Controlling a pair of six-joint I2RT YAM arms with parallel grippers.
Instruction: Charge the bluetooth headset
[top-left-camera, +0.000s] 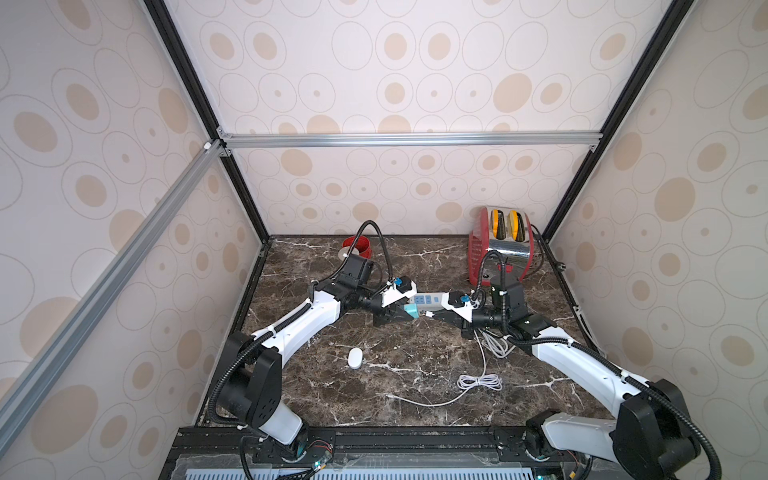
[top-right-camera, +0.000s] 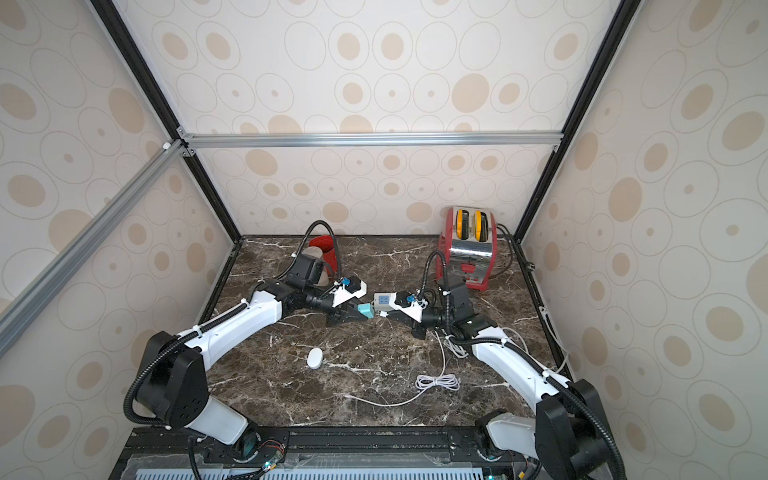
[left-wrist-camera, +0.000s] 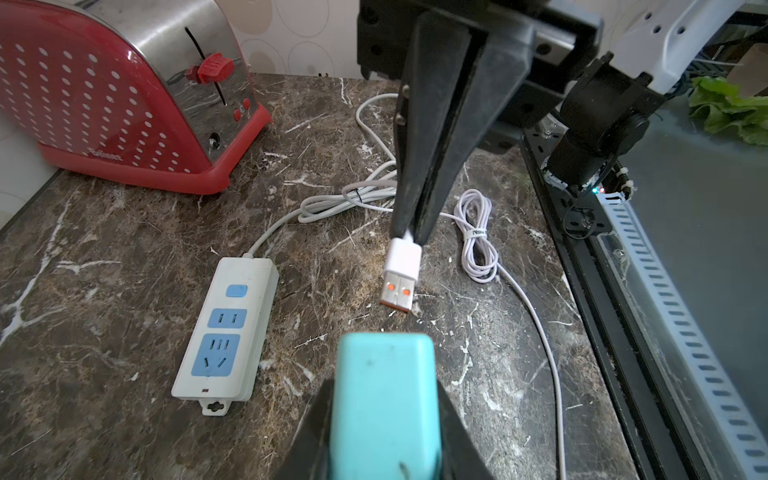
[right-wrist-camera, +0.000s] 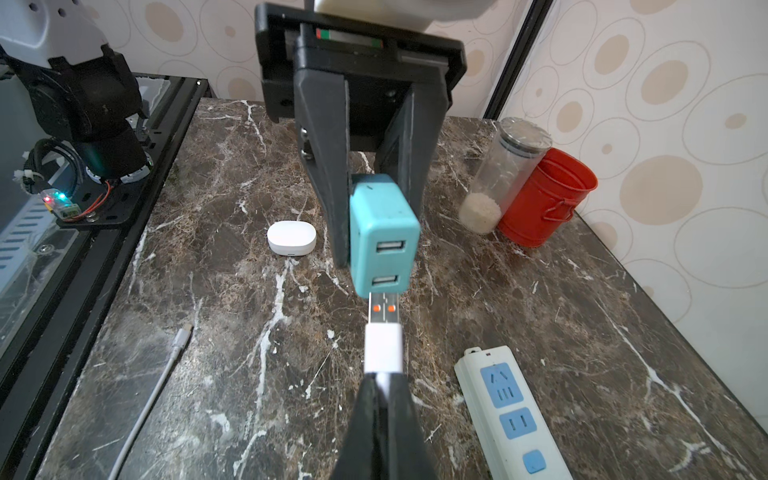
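Observation:
In the right wrist view a teal charger block (right-wrist-camera: 385, 236) with two USB ports is gripped by my left gripper, its ports facing the camera. My right gripper is shut on the white USB plug (left-wrist-camera: 401, 262) of a cable, metal end pointing out toward the block. The plug tip lies in line below the lower port; whether it touches the block cannot be told. On the marble table, the white headset case (right-wrist-camera: 292, 237) lies closed. The cable's other, small connector (right-wrist-camera: 182, 336) rests loose on the table.
A white power strip (left-wrist-camera: 226, 328) lies behind the grippers. The red toaster (top-left-camera: 500, 244) stands back right, a red bucket (right-wrist-camera: 548, 197) and glass jar (right-wrist-camera: 505, 174) back left. Coiled white cable (top-left-camera: 480, 382) lies on the front right of the table.

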